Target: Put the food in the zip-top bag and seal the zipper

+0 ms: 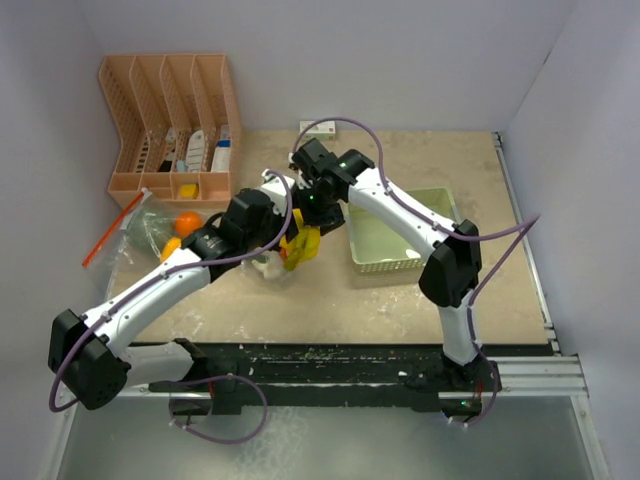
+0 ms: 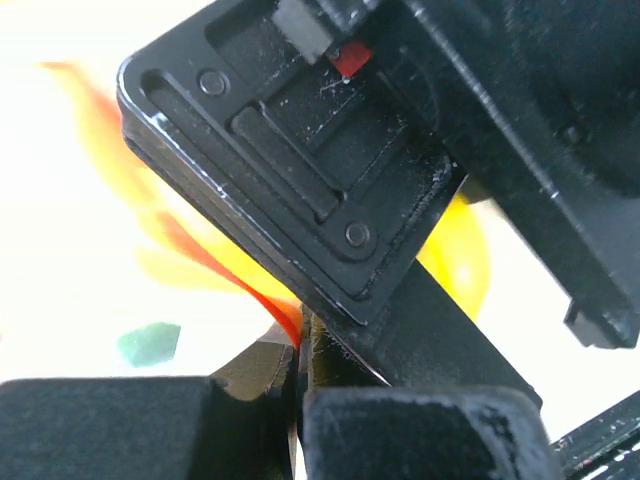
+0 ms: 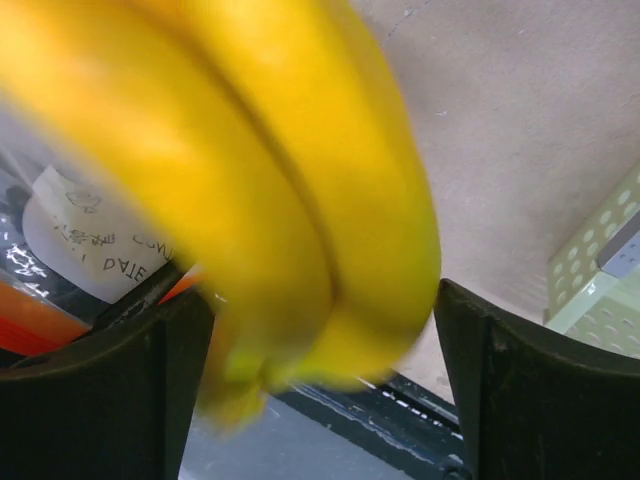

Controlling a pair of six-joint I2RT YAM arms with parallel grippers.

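Observation:
A clear zip top bag [image 1: 268, 266] stands beneath the two grippers, largely hidden by them in the top view. In the left wrist view its red-orange zipper edge [image 2: 268, 300] runs into the fingertips of my left gripper, which is shut on it. Yellow bananas [image 1: 301, 250] hang at the bag's mouth under my right gripper [image 1: 318, 220]. Seen from the right wrist, the bananas [image 3: 360, 190] fill the space between the parted fingers; whether these still grip them cannot be told. A black right finger [image 2: 300, 170] crosses close above the left fingertips.
Another clear bag [image 1: 135, 235] with a red zipper and orange items lies at the left. A pale green basket [image 1: 405, 265] stands right of the arms, looking empty. Behind is a tan divided rack [image 1: 165, 75]. The front middle of the table is clear.

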